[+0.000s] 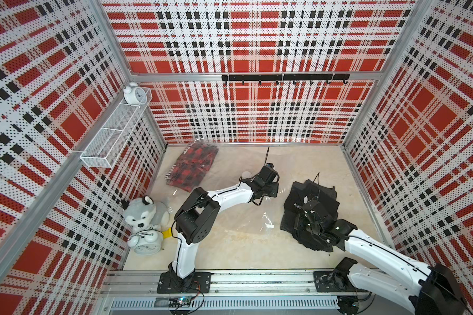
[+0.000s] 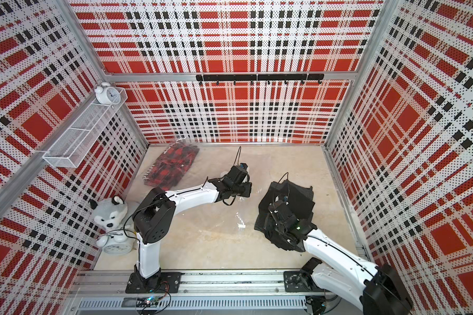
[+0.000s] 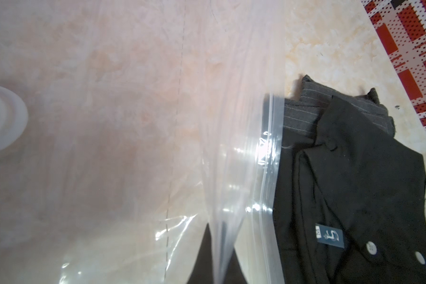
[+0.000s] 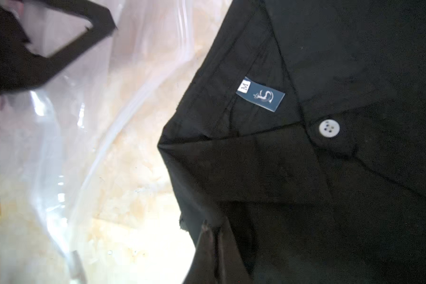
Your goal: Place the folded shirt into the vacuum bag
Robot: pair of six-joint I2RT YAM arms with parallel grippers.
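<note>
A clear vacuum bag (image 3: 118,142) with a round valve lies flat across the middle of the floor. My left gripper is shut on the bag's edge, which rises from between its fingers in the left wrist view. To its right lies the folded black shirt (image 4: 355,198), with a collar label and white buttons. My right gripper is shut, its tips down at the shirt's folded left edge; whether any cloth is between them is hard to tell.
A red-and-black plaid item (image 1: 191,165) lies at the back left. A plush husky (image 1: 142,215) and a white clock (image 1: 147,242) sit at the front left. A wire shelf (image 1: 110,136) with another clock hangs on the left wall. The back right floor is clear.
</note>
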